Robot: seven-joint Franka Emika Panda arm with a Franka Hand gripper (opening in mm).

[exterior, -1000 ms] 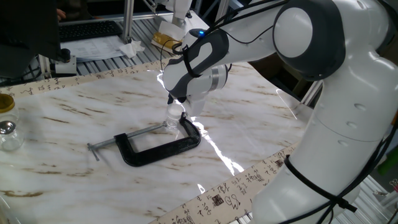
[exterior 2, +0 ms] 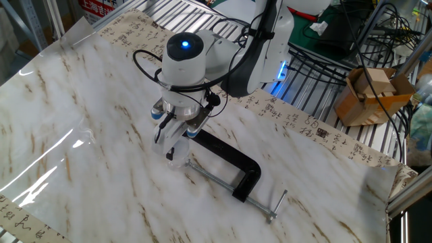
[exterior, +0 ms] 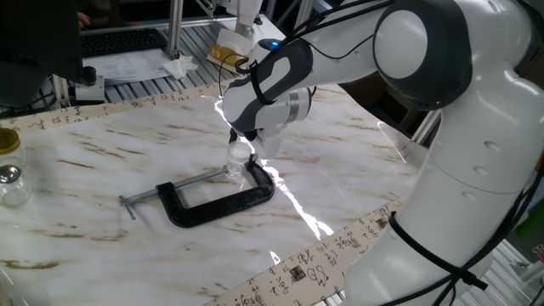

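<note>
A black C-clamp (exterior: 223,208) with a silver screw lies on the marbled table. Right by its screw tip and far end is a clear, cup-like object (exterior: 239,155), which also shows faintly in the second exterior view (exterior 2: 179,154). My gripper (exterior: 246,151) points down at this clear object, with its fingers low beside it and close to the clamp's end. A dark fingertip (exterior 2: 170,154) shows against the clear object in the second view. The wrist and the see-through surfaces hide much of the fingers, so whether they grip it cannot be told.
Clear jars, one with a yellow lid (exterior: 9,141), stand at the table's left edge. An open cardboard box (exterior 2: 373,96) sits off the table on the slatted rack. Most of the marbled surface (exterior 2: 81,135) is bare.
The pale lower part of my gripper looks slightly shifted beside the clear object. The clamp and jars lie unmoved.
</note>
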